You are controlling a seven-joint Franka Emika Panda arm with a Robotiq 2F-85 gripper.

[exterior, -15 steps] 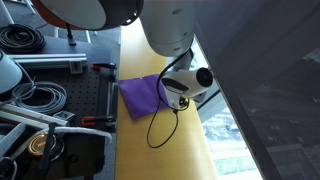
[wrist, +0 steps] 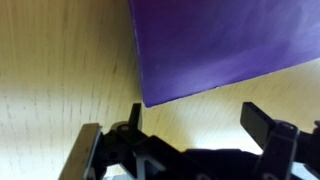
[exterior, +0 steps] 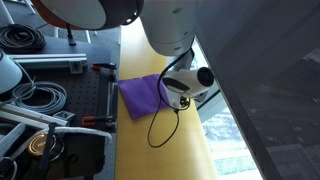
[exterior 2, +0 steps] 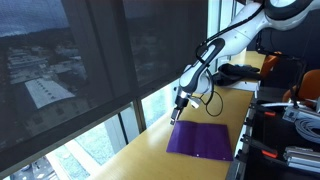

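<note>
A flat purple cloth (exterior 2: 203,140) lies on the light wooden table, one corner toward the gripper in the wrist view. My gripper is open, its dark fingers spread wide apart with nothing between them. That corner of the cloth (wrist: 215,45) is just beyond the fingertips in the wrist view, nearer the left finger. In exterior view 2 the gripper (exterior 2: 176,114) points down beside the window-side edge of the cloth. How high the fingertips hang over the table is hard to tell. Part of the cloth (exterior: 140,97) is hidden behind the arm in exterior view 1.
An open black case (exterior: 75,65) with coiled cable (exterior: 40,97) and tools stands along one side of the table. A dark blind and window (exterior 2: 95,145) run along the other side. Bare tabletop (exterior 2: 130,165) stretches beyond the cloth.
</note>
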